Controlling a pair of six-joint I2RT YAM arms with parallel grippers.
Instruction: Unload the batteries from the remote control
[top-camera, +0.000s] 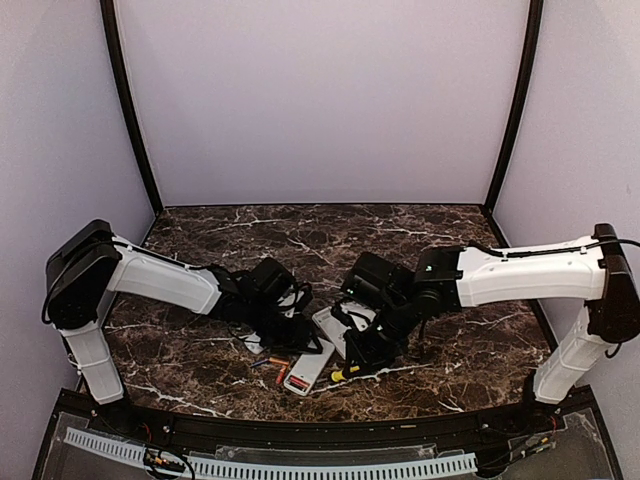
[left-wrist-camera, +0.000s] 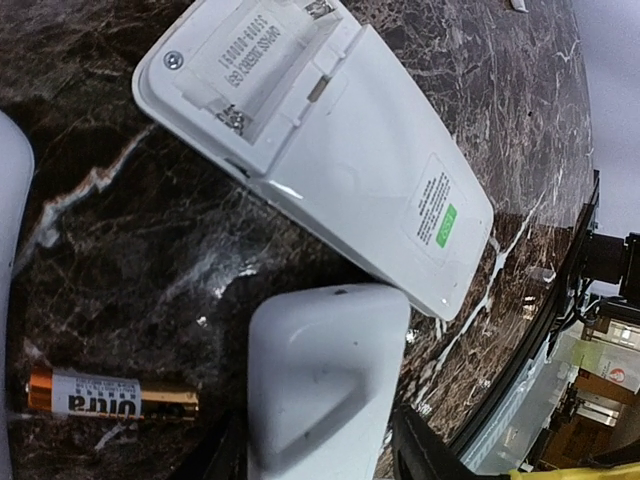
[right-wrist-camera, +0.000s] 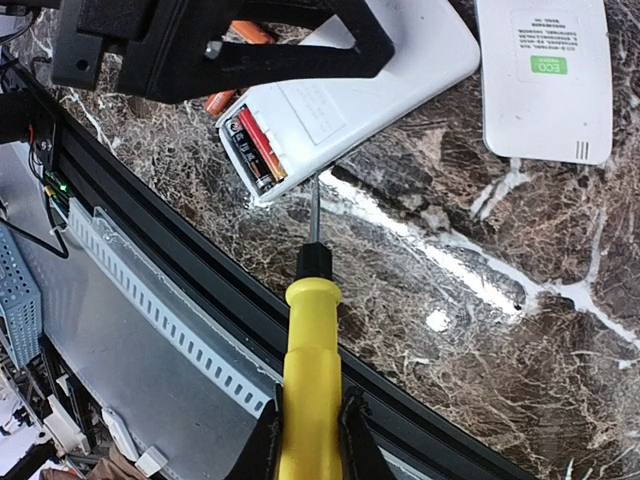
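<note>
The white remote lies with its open compartment toward the front edge, holding a red and a dark battery. My left gripper is open around the remote's other end. My right gripper is shut on a yellow screwdriver, whose thin tip is beside the remote's compartment end. Loose orange batteries lie left of the remote.
A second white remote lies just behind and right. The marble table is clear at the back; its front rail runs close below the remote.
</note>
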